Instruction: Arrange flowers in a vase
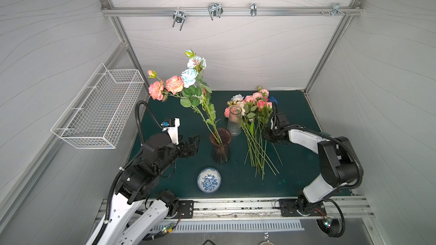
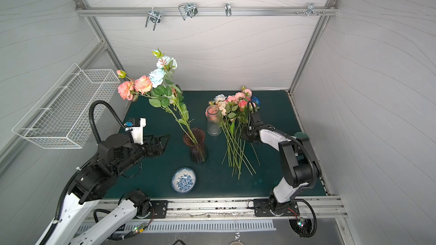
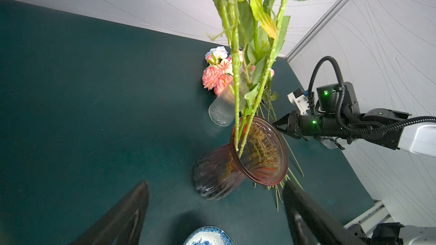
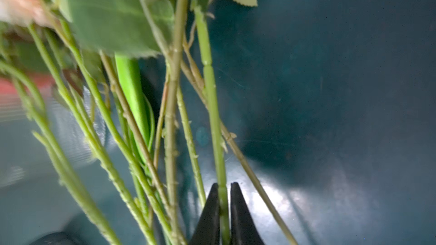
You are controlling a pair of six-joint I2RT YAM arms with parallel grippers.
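A brown glass vase (image 1: 221,152) holds several tall stems with pink and pale blue roses (image 1: 174,85). A heap of pink, white and blue flowers with long stems (image 2: 238,154) lies to its right. My right gripper is low among these stems, a green stem (image 4: 211,109) between its fingertips, the fingers part open or closing around it; a full grip cannot be told. My left gripper stands open and empty beside the vase, left of it in the top views.
A clear glass vase (image 1: 234,121) stands behind the brown one. A blue-and-white bowl (image 1: 209,180) sits at the front. A wire basket (image 1: 97,109) hangs on the left wall. The back left of the table is clear.
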